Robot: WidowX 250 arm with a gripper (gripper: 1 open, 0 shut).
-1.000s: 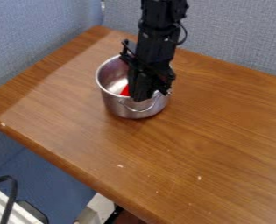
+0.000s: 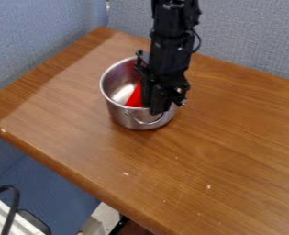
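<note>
A steel pot [image 2: 118, 92] with a thin wire handle stands on the wooden table [image 2: 220, 165]. Inside it is a red object [image 2: 134, 96], partly hidden by my black gripper [image 2: 161, 92]. The gripper comes down from the top into the right side of the pot. Its fingertips are dark and overlap, so I cannot tell how far apart they are or whether they touch the red object.
Grey-blue padded walls border the table at the left and back. The right and near parts of the table are clear. A cable and white box sit off the table's edge at bottom left.
My gripper has shifted slightly within the pot region, and more of the red object shows than about a second ago. The pot stays about where it was.
</note>
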